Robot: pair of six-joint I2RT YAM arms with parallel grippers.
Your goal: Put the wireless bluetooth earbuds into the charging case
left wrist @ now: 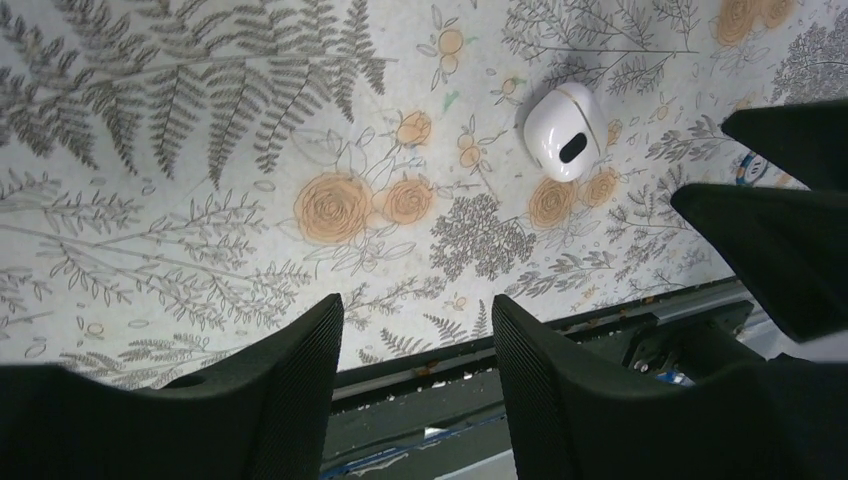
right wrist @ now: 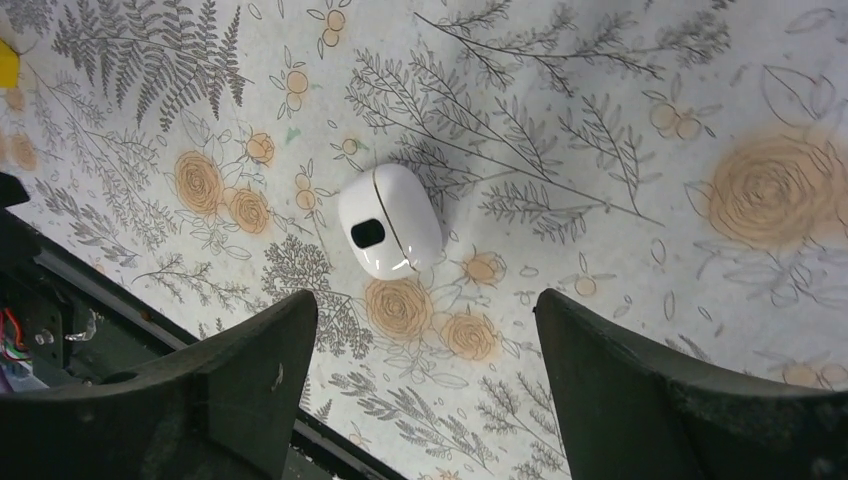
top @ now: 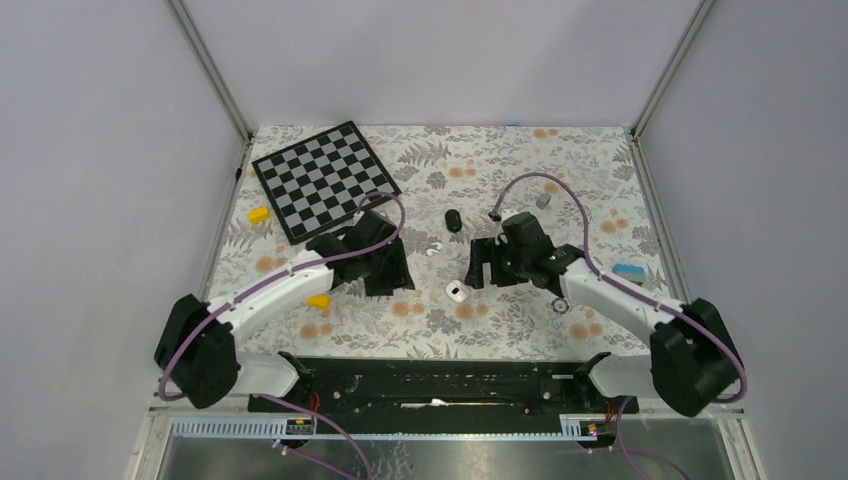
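Observation:
The white charging case lies on the patterned table between my two grippers, its lid closed. In the right wrist view the case shows a seam and a dark oval spot; the left wrist view has the case at upper right. Small white earbuds rest behind the case, slightly left. My left gripper is left of the case, part open and empty. Just right of the case is my right gripper, its fingers apart with nothing between them.
A black oval object lies behind the earbuds. At back left is a checkered board. Yellow blocks are on the left, a blue item on the right. Bare table surrounds the case.

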